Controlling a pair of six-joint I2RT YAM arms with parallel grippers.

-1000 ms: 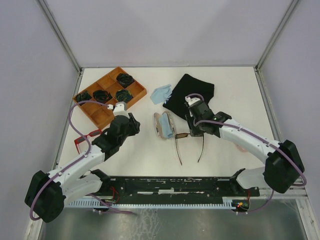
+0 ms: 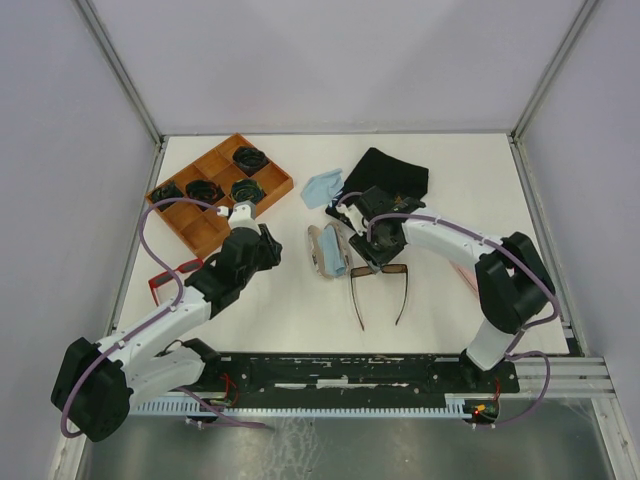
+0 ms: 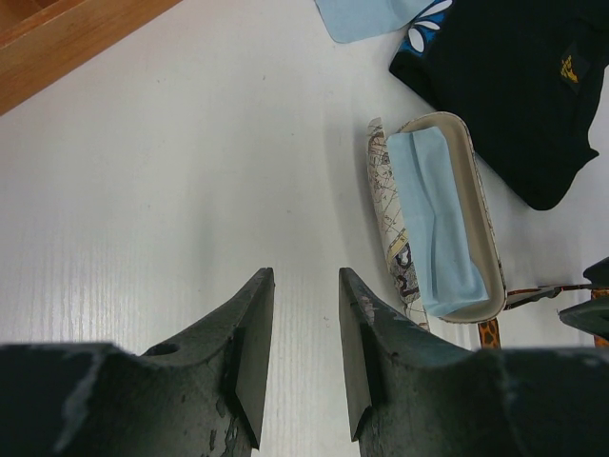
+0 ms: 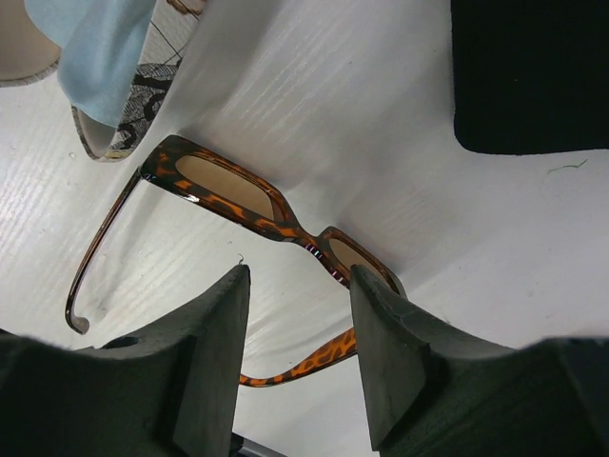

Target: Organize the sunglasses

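Observation:
Tortoiseshell sunglasses (image 4: 233, 196) lie unfolded on the table, temples spread toward the front edge in the top view. Above them my right gripper stands open, its fingers apart with nothing held between them. Left of the sunglasses is an open glasses case (image 2: 318, 250) with a light blue cloth (image 3: 434, 214) inside. My left gripper hangs over bare table left of the case, part open and empty. Red-framed glasses (image 2: 175, 280) rest partly hidden behind the left arm.
A wooden compartment box (image 2: 273, 183) holding several dark bundles stands at the back left. Another blue cloth (image 2: 321, 188) and a black cloth (image 2: 385, 172) lie at the back. A pink item (image 2: 466, 277) is partly behind the right arm. The front middle is clear.
My right gripper has shifted left in the top view, from over the right lens toward the middle of the sunglasses. The left arm and the objects look unmoved.

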